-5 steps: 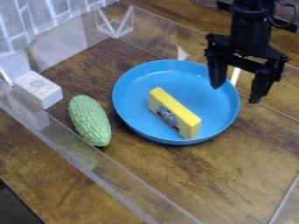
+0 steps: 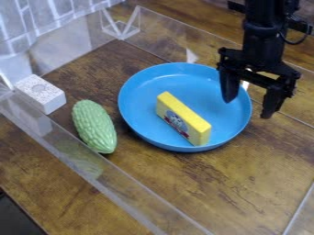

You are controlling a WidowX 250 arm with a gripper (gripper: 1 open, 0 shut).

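My black gripper [image 2: 255, 83] hangs over the right rim of a blue plate [image 2: 147, 87], its two fingers spread wide with nothing seen between them. A yellow box [image 2: 185, 117] with a printed label lies on the plate. Left of the plate lies a pale green corn cob-like vegetable [image 2: 94, 127], and farther left a white block [image 2: 39, 94].
The wooden table [image 2: 233, 184] is clear at the front and right. Transparent walls cross the left and upper parts of the view. A small white object, partly hidden, sits behind the gripper.
My gripper has moved slightly, a little downward in the view. The objects on the table stay where they were.
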